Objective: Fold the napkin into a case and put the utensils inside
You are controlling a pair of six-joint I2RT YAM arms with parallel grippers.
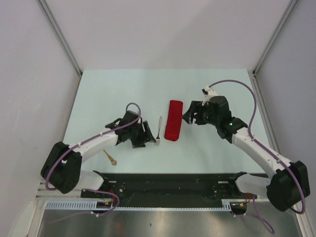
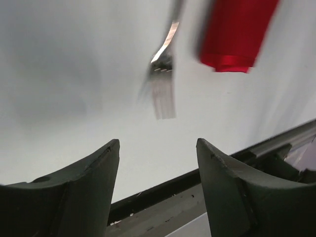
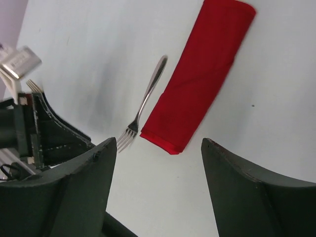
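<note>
The red napkin (image 1: 173, 120) lies folded into a narrow upright strip mid-table. Just left of it, apart, a silver fork (image 3: 145, 98) lies on the table, tines toward the front edge and handle away. My left gripper (image 1: 153, 137) hovers beside the tines; in the left wrist view its fingers stand apart, with nothing between its fingers. Right of the napkin, my right gripper (image 1: 189, 116) is open and empty, its fingers (image 3: 94, 170) spread. A gold utensil (image 1: 110, 158) lies at the front left, partly hidden by my left arm.
The white table (image 1: 128, 84) is clear at the back and on the right. A dark rail (image 1: 168, 183) runs along its front edge. The left gripper body (image 3: 49, 133) fills the left side of the right wrist view.
</note>
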